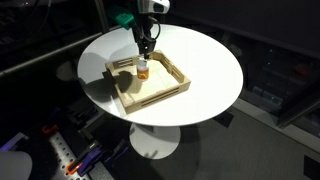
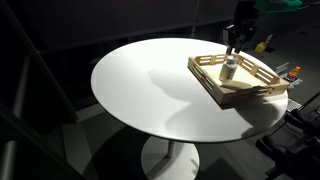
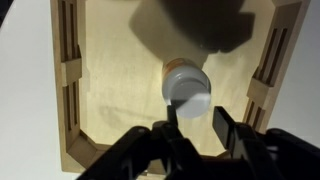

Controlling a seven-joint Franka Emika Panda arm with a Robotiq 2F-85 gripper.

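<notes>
A small bottle (image 1: 143,72) with an orange body and a white cap (image 3: 187,90) stands upright inside a shallow wooden tray (image 1: 157,97). In exterior view 1 my gripper (image 1: 146,54) is just above the cap, with a narrow gap visible. From the wrist, the cap lies beyond the fingertips, and the left one overlaps its edge in the picture. My gripper has its fingers (image 3: 222,113) part-way apart, with nothing seen held between them. In exterior view 2 the bottle (image 2: 228,71) stands below the gripper (image 2: 233,49).
The tray has slotted wooden walls around the bottle. It rests on a round white table (image 2: 150,90), whose surface is bare on the side away from the arm. Tools and cables (image 1: 75,160) lie beside the table near the robot's base.
</notes>
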